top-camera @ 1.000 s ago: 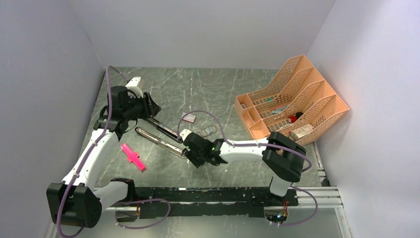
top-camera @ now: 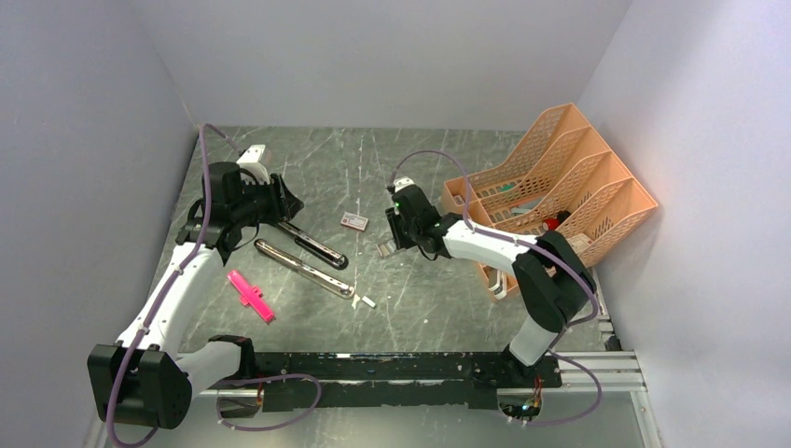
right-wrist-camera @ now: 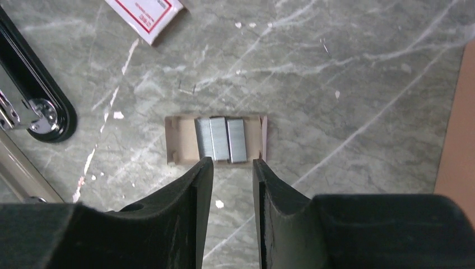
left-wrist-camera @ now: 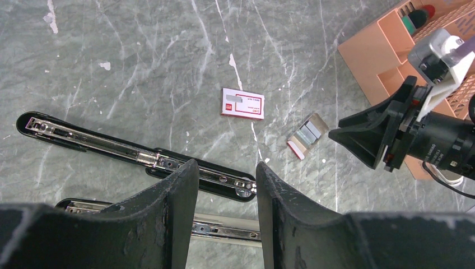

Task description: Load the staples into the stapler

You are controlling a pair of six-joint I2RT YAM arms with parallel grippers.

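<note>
An opened-out stapler (left-wrist-camera: 140, 154) lies on the grey marbled table, its black and silver length partly behind my left fingers. Nearer the front lies a second opened stapler (top-camera: 303, 268) with a light body. An open staple box (right-wrist-camera: 190, 137) holds grey strips of staples (right-wrist-camera: 219, 139); a closed white and red box (left-wrist-camera: 242, 103) lies beside it. In the top view my left gripper (top-camera: 297, 203) hovers over the far end of the black stapler, its fingers apart and empty. Above the open box, my right gripper is open with nothing between its fingers.
A small white piece (top-camera: 369, 301) lies by the light stapler's tip. The pink stapler-like object (top-camera: 250, 296) sits at front left. An orange mesh organizer (top-camera: 560, 187) with compartments stands on the right. The back middle of the table is clear.
My right arm has moved from the light stapler's tip to the back right, over the open staple box. The left arm stays where it was.
</note>
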